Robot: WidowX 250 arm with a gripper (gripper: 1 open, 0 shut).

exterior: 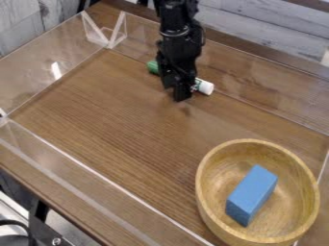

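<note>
The dark robot arm reaches down from the top center to my gripper (pixel 178 85), which is low over the wooden table at the back middle. Just around it lies one long green-and-white object, its green end on the left and its white end on the right, partly hidden by the arm. Whether the fingers hold anything is too small to tell.
A yellow bowl (pixel 286 219) with a blue block (pixel 251 195) in it sits at the front right. A clear plastic rack or stand (pixel 103 34) is at the back left. The left and middle of the table are clear.
</note>
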